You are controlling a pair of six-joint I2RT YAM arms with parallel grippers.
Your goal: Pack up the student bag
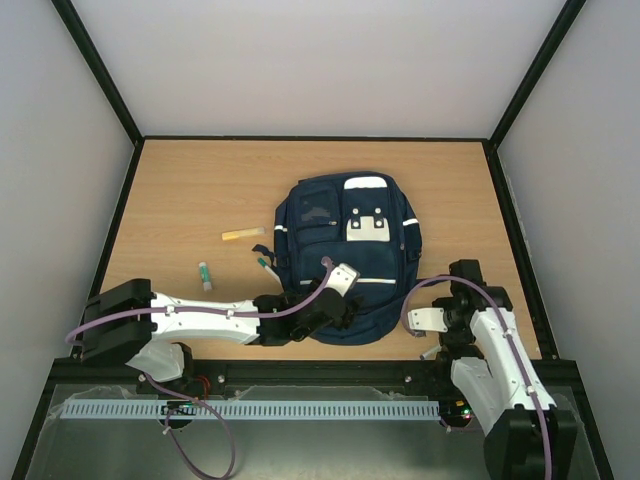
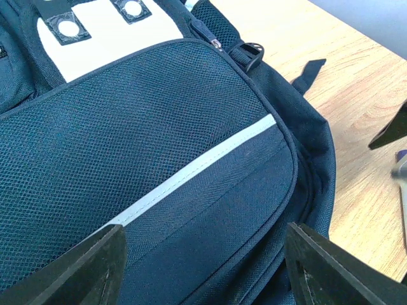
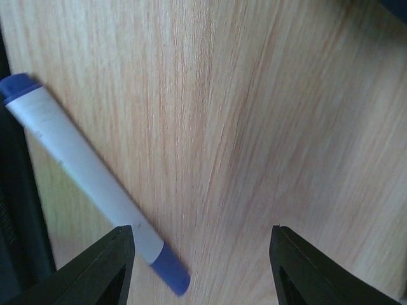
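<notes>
The navy student bag (image 1: 345, 230) lies flat on the table, its mesh front pocket (image 2: 159, 121) filling much of the left wrist view. My left gripper is over the bag's lower part, fingers apart, nothing between them. Down at the front right, my right gripper stands open above the table. A white marker with purple-blue ends (image 3: 95, 178) lies on the wood there, running under the left-hand finger in the right wrist view. In the top view my right arm mostly covers that marker. A teal-and-white marker (image 1: 205, 276), a yellow one (image 1: 243, 234) and a teal-capped one (image 1: 268, 268) lie left of the bag.
A dark frame edge (image 3: 19, 235) runs close beside the purple-ended marker. Walls stand at the back and both sides. Bare tabletop (image 1: 180, 190) lies at the back left; a loose strap (image 2: 309, 76) sticks out from the bag.
</notes>
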